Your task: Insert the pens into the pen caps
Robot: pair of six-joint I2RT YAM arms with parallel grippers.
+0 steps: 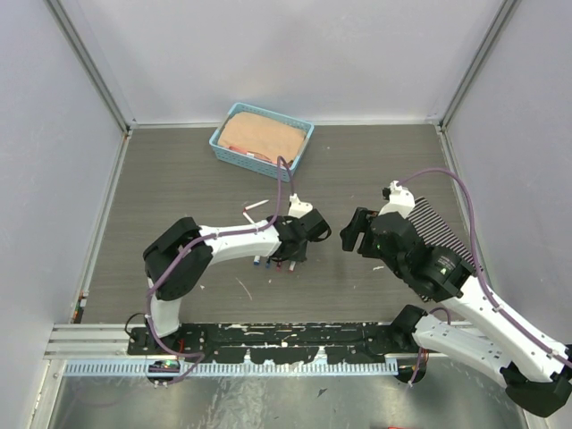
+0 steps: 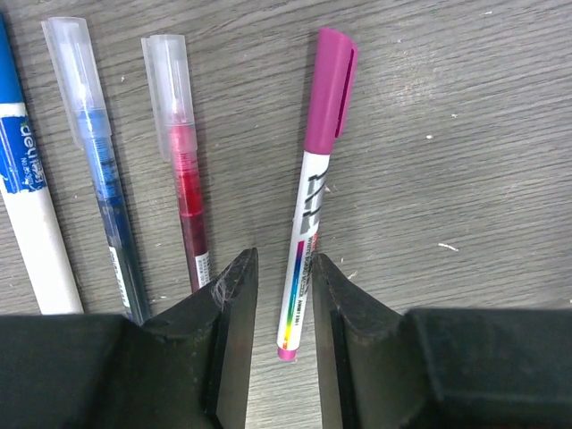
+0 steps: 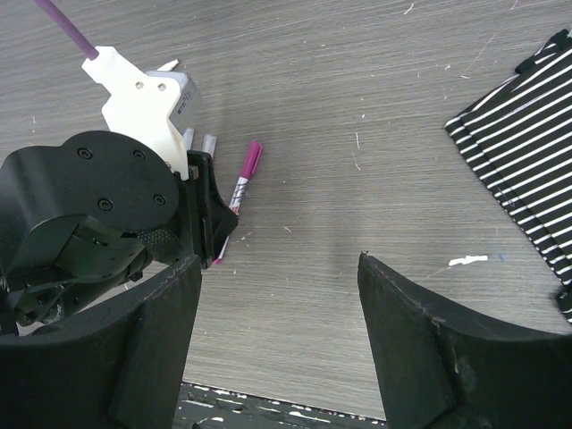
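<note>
In the left wrist view, a white pen with a magenta cap (image 2: pixel 331 94) on its end lies flat on the table. Its lower barrel is between the fingers of my left gripper, which are parted with a gap around it. To its left lie a red pen (image 2: pixel 189 188) and a blue pen (image 2: pixel 111 197), each wearing a clear cap, and a white marker with a blue cap (image 2: pixel 7 67). My right gripper hangs open and empty over bare table, well to the right of the pens.
A light-blue basket (image 1: pixel 243 161) holding a brown cloth-like item stands at the back. White pens (image 1: pixel 256 205) lie between it and my left arm. A black-and-white striped cloth (image 3: pixel 527 161) is at the right. Open table lies between the pens and that cloth.
</note>
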